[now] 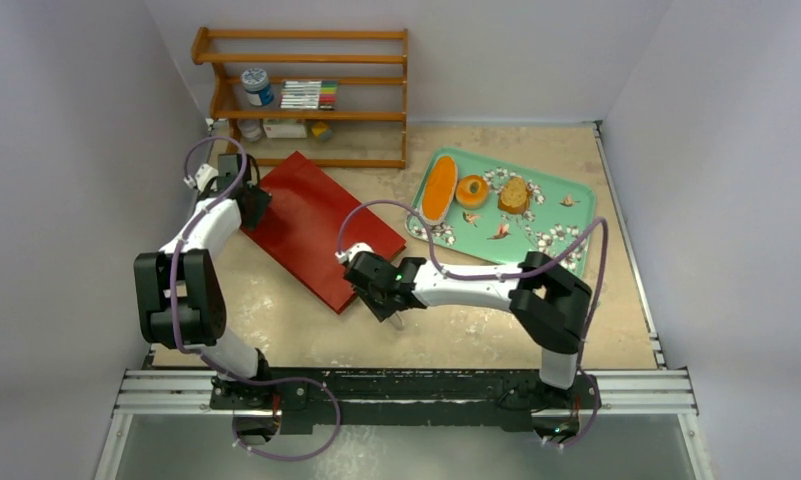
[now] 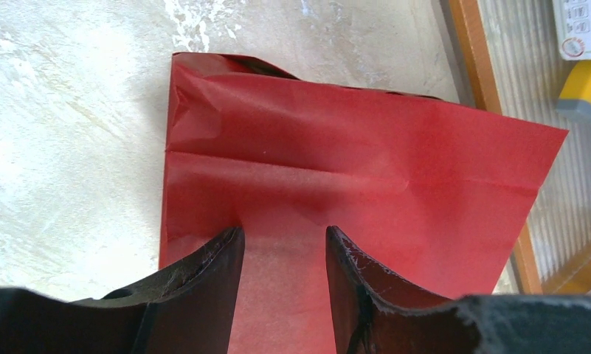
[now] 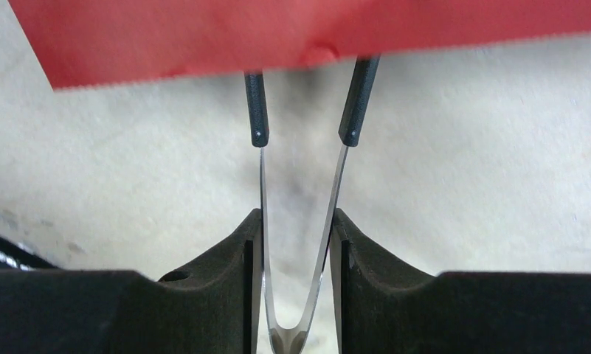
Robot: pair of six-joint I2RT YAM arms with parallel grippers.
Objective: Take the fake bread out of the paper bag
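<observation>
The red paper bag lies flat and slanted across the table, with dark gaps along its left end in the left wrist view. Over that end, my left gripper has its fingers apart and nothing between them. At the bag's near right edge, my right gripper is shut on metal tongs. Their black tips reach past the bag's edge and are hidden there; inside or beneath, I cannot tell. Pieces of fake bread rest on the green tray; the bag's contents are out of sight.
Behind the bag stands a wooden shelf with a jar and several pens. The tray fills the back right. Open table lies in front of the bag.
</observation>
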